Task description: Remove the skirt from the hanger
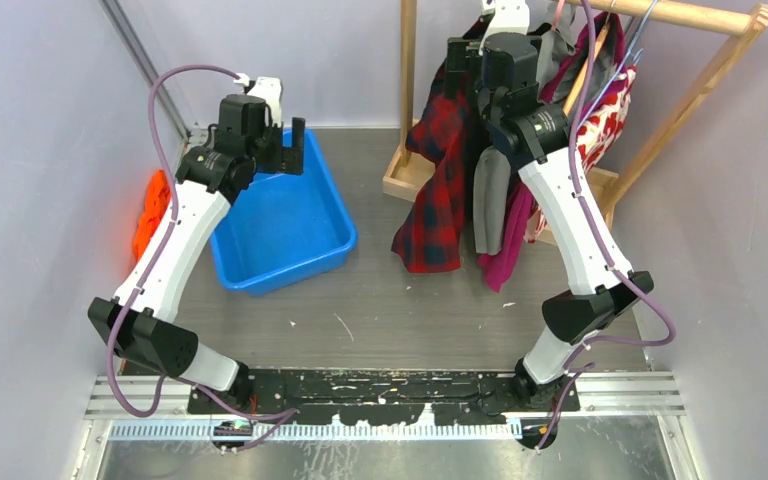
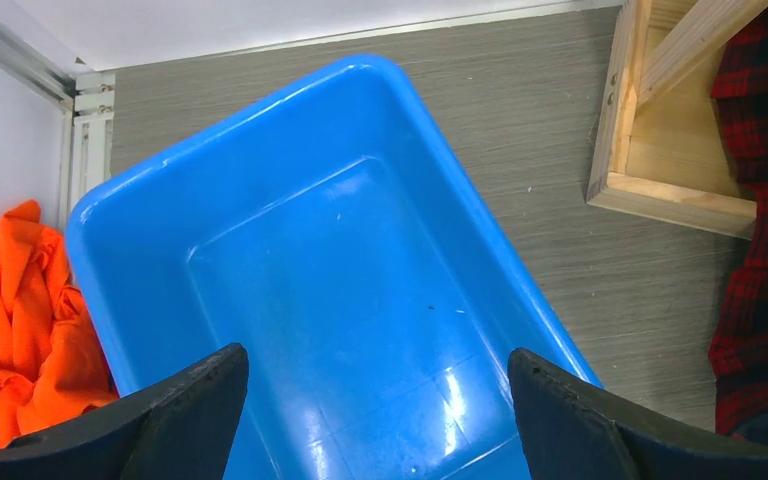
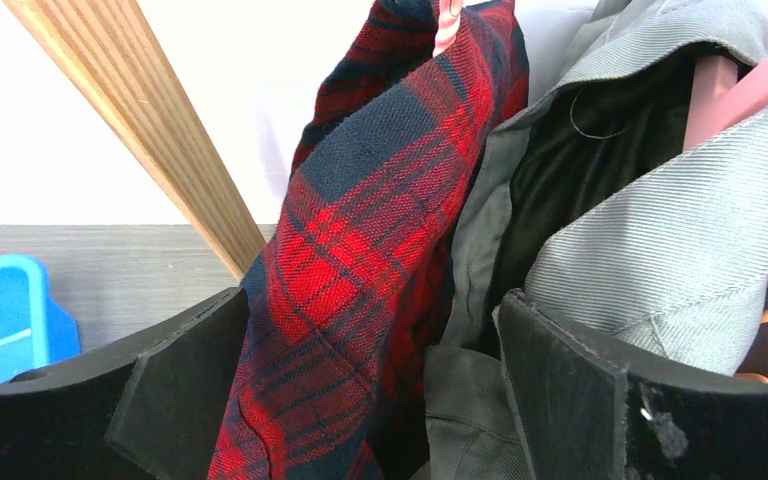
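A red and navy plaid garment [image 1: 443, 200], which looks like the skirt, hangs at the left end of the wooden rack. In the right wrist view a pink hanger [image 3: 447, 25] shows at the top of the plaid cloth [image 3: 350, 230]. My right gripper is open, with the plaid cloth lying between its fingers without being clamped. Its right finger [image 3: 570, 390] is against or very near the grey garment [image 3: 650, 240] beside it. Over the blue bin [image 2: 330, 270], my left gripper stands open and empty.
On the rack [image 1: 680, 14], magenta cloth [image 1: 505, 245] and a red-and-white patterned garment [image 1: 605, 115] hang to the right of the grey one. Orange cloth [image 1: 152, 215] lies left of the bin. The bin is empty, and the floor in front is clear.
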